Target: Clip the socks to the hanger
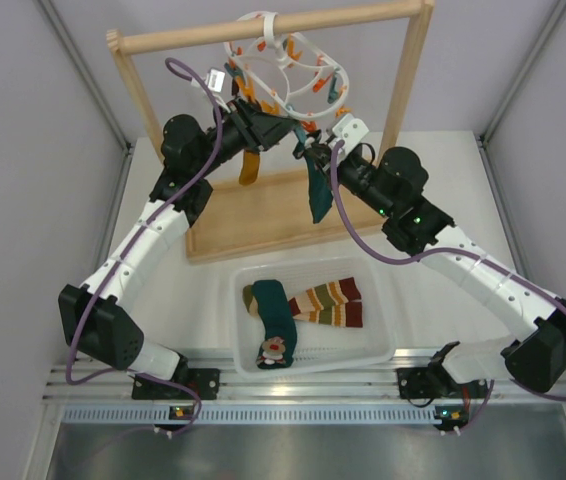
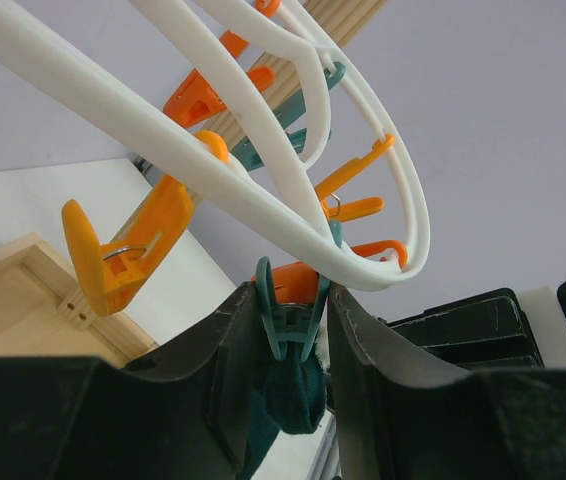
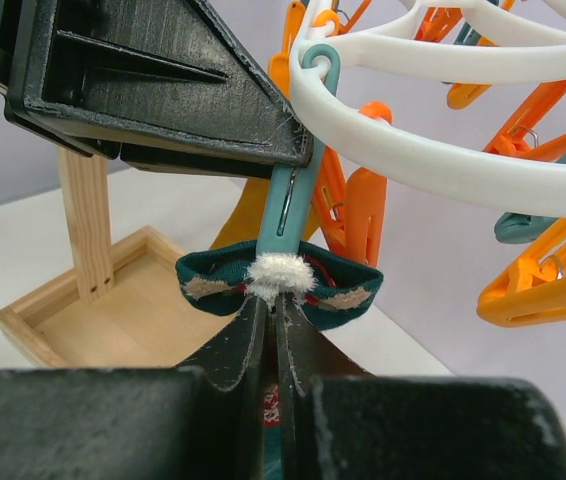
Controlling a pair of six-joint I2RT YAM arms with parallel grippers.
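A dark teal sock [image 1: 320, 195] hangs below the front rim of the white round hanger [image 1: 283, 100]. Its cuff [image 3: 343, 290] spreads to both sides of the lower end of a teal clip [image 3: 288, 205], with white fluff there. My right gripper is shut on the cuff just under the clip. From the other side, my left gripper has a finger against each side of the teal clip [image 2: 264, 285], close below the rim. Whether the clip's jaws grip the cloth is hidden.
Orange clips [image 2: 143, 240] and other teal clips crowd the rim around both grippers. An orange-brown sock [image 1: 249, 168] hangs at left. Below, a white bin [image 1: 313, 352] holds a teal sock [image 1: 276, 315] and striped socks [image 1: 328, 302]. A wooden frame [image 1: 263, 33] carries the hanger.
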